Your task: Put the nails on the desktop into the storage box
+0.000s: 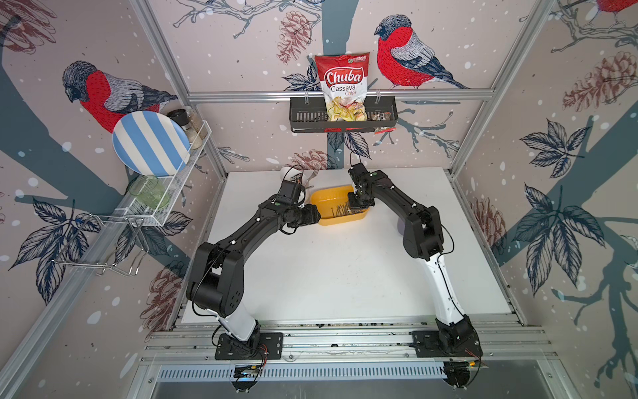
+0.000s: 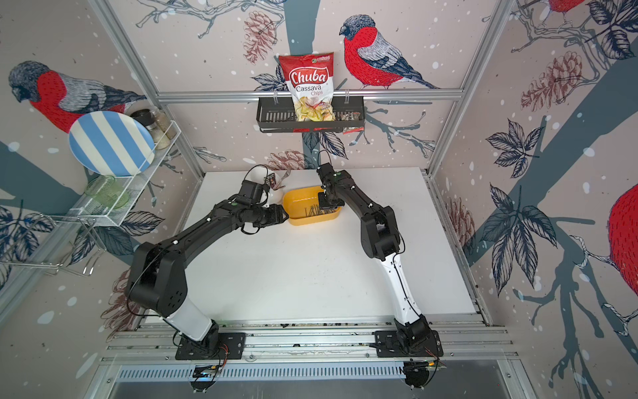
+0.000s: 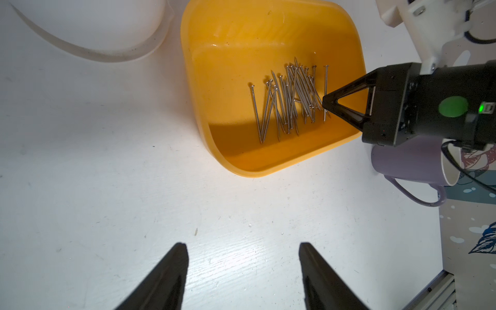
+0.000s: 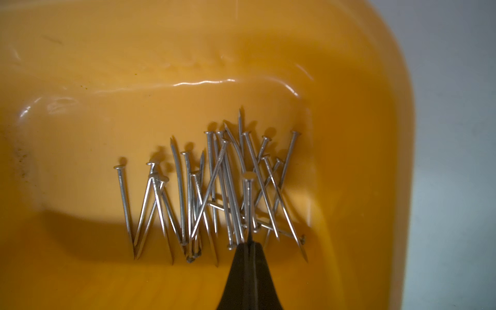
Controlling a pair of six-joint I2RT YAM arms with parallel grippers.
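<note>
The yellow storage box (image 3: 227, 155) stands at the back middle of the desk, with several nails (image 4: 155, 206) lying across its floor. My right gripper is over the box interior, shut on a single nail (image 4: 249, 191) whose head points up in the right wrist view. In the left wrist view that held nail (image 3: 325, 82) hangs upright beside the right end of the pile. My left gripper is open, its fingers (image 3: 170, 273) wide apart over bare white desk left of the box.
A purple mug (image 3: 408, 160) lies at the box's right, below the right arm. Some white object (image 3: 98, 25) stands left of the box. The front desk surface (image 1: 345, 279) is clear. A rack with a chips bag (image 1: 345, 86) hangs behind.
</note>
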